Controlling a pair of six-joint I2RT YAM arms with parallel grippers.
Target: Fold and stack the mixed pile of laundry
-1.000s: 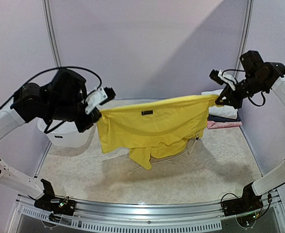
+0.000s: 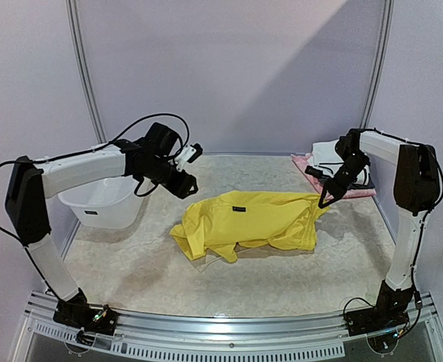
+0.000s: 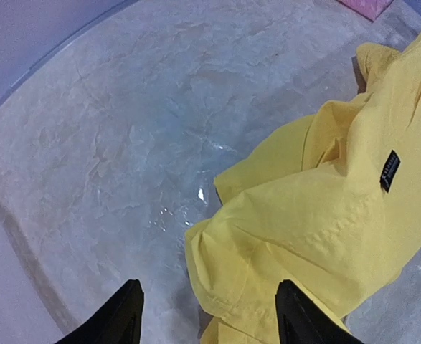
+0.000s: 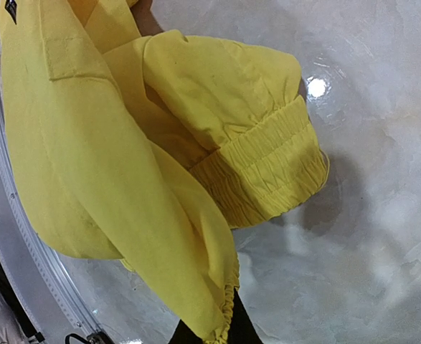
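Note:
A yellow garment (image 2: 247,222) with a small dark label lies rumpled across the middle of the table, its left part loosely bunched. My left gripper hangs open above and beside that left end, fingers apart with no cloth held between them. My right gripper is shut on the garment's right end at a gathered elastic edge; in the right wrist view a second elastic-hemmed part (image 4: 253,158) lies on the table beside it.
A white bin (image 2: 104,211) stands at the left. A pile of pink, white and dark folded laundry (image 2: 342,158) sits at the back right behind my right arm. The front of the table (image 2: 229,290) is clear.
The garment was lowered from a stretched hanging position onto the table. My left gripper has let go and moved down, back and to the right; the right one came down holding its end.

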